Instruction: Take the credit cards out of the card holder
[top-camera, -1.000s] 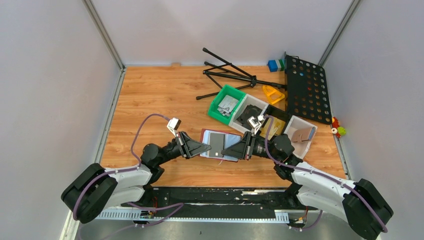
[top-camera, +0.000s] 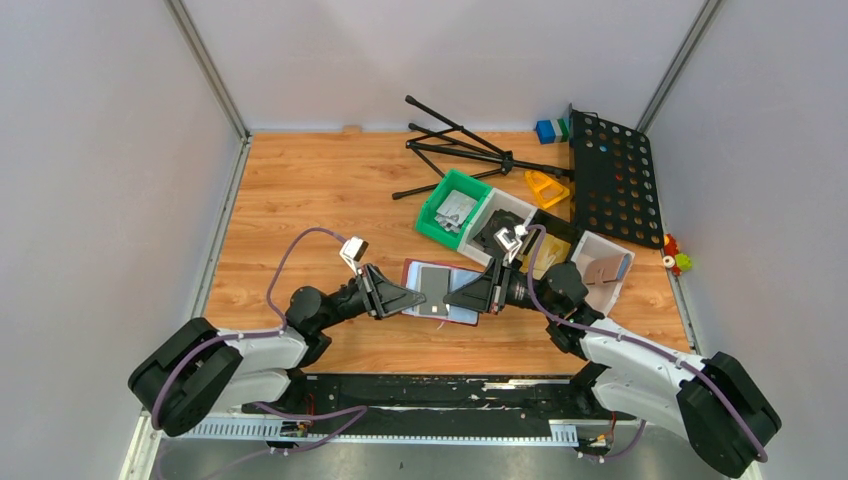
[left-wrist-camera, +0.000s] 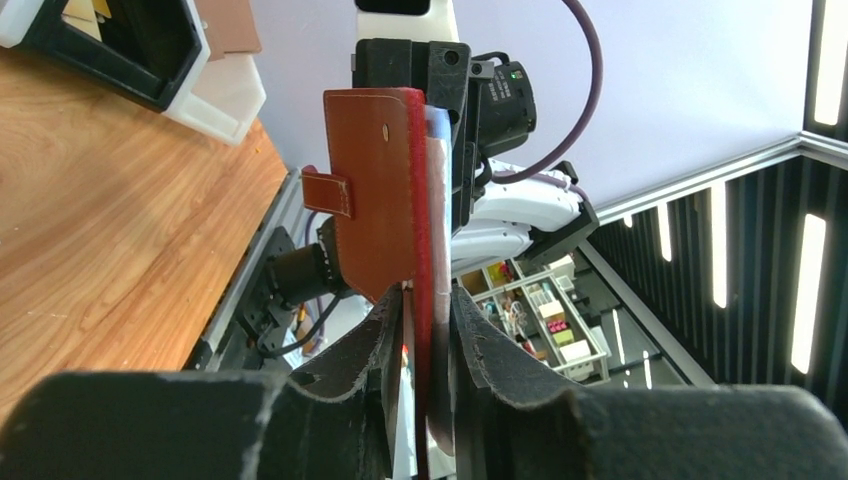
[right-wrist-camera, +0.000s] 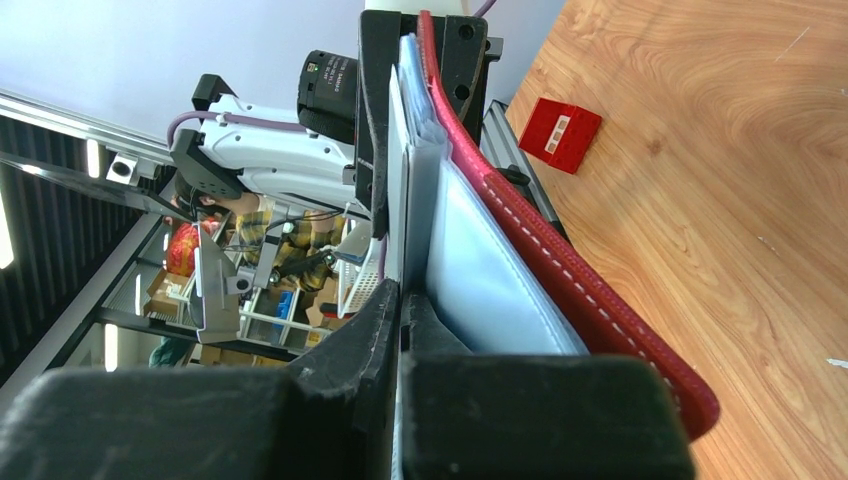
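Observation:
The card holder, open with red-brown cover and clear sleeves holding a grey card, is held flat between my grippers. In the left wrist view its brown leather cover and red edge run down between the fingers of my left gripper. In the right wrist view the pale sleeves and red border rise beside my right gripper, whose fingertips meet at the sleeves' near side; it looks shut, and whether anything thin is between them is hidden.
A green bin, white bins, a folded black stand and a perforated black panel occupy the back right. The table's left side is clear. A red block shows in the right wrist view.
Both arms have shifted very slightly; the card holder stays almost in place between the grippers.

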